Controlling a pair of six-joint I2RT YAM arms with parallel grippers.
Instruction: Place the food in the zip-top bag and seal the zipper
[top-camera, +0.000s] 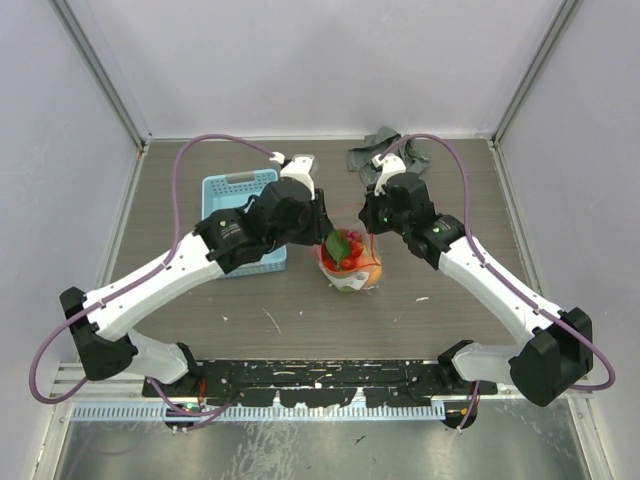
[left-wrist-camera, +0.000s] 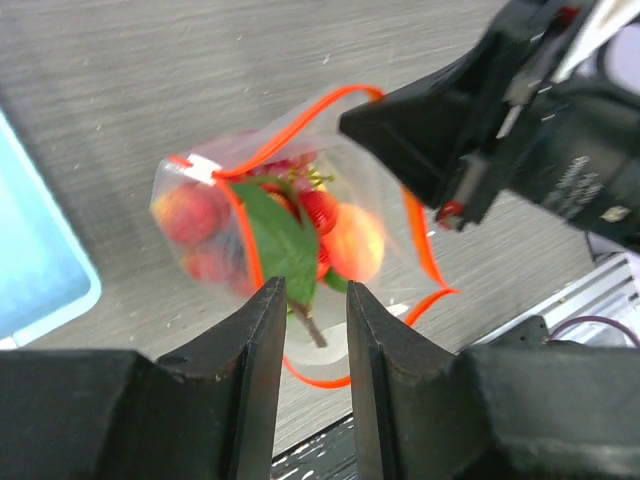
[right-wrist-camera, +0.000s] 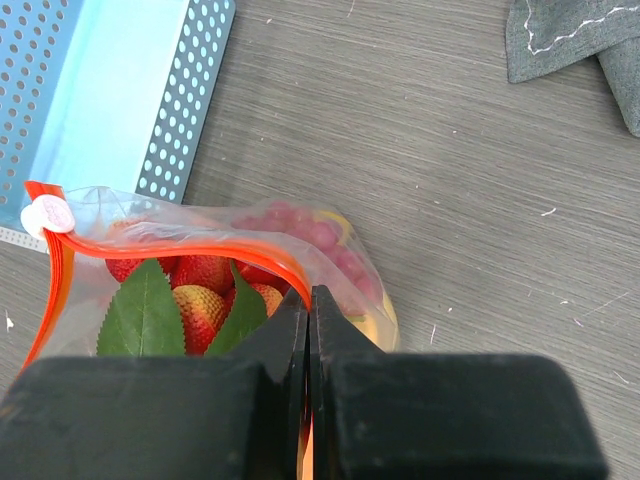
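Observation:
The zip top bag (top-camera: 352, 275) with orange zipper stands at mid table, holding red fruit, an orange one and green leaves (left-wrist-camera: 280, 240); its top is open. My right gripper (top-camera: 372, 215) is shut on the bag's top edge, the orange zipper (right-wrist-camera: 225, 247) running into its fingers. My left gripper (top-camera: 322, 225) is just left of the bag; in the left wrist view its fingertips (left-wrist-camera: 262, 315) sit over the bag, slightly parted. Whether anything is between them is unclear.
A light blue basket (top-camera: 225, 195) stands at the left behind my left arm. A grey cloth (top-camera: 390, 145) lies at the back right. Bare table surrounds the bag on the right and front.

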